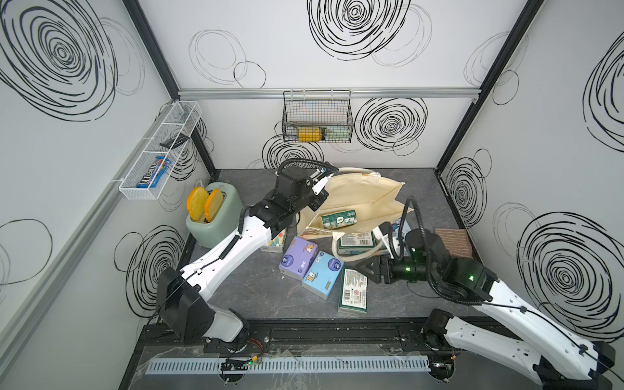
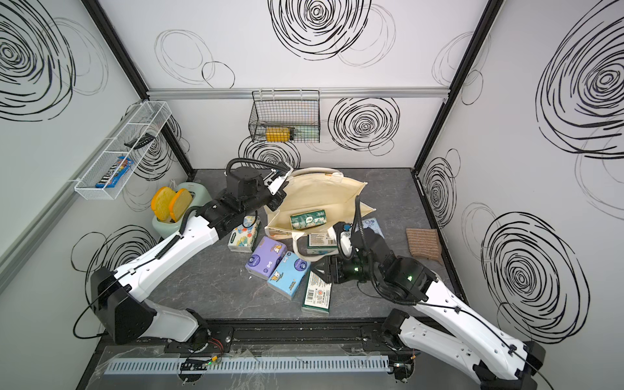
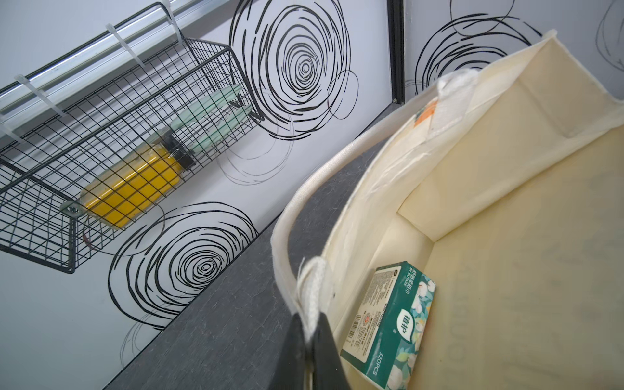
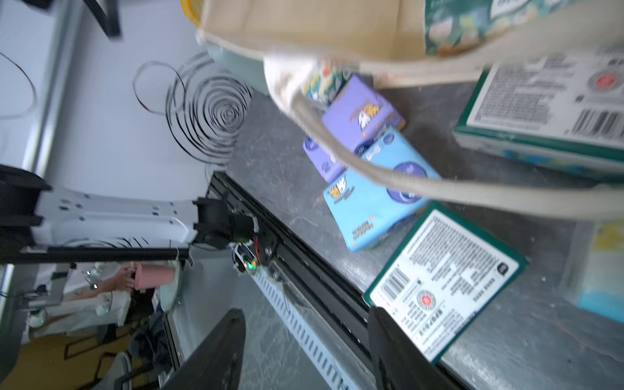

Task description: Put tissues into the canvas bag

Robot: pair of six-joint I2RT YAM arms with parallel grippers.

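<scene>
The cream canvas bag [image 1: 364, 191] stands open at the back, a green tissue pack [image 3: 390, 318] inside. My left gripper is shut on the bag's white strap [image 3: 286, 227] at its left. Purple [image 1: 297, 256] and light-blue [image 1: 318, 279] packs, a green-edged pack [image 4: 442, 279] and another [image 4: 539, 97] lie before the bag. My right gripper hangs open above the front packs, nothing between its fingers. A strap [image 4: 487, 195] loops under it.
A green holder [image 1: 208, 227] with yellow items stands at back left. Wire baskets [image 1: 317, 117] hang on the walls. A brown mat [image 2: 422, 243] lies at right.
</scene>
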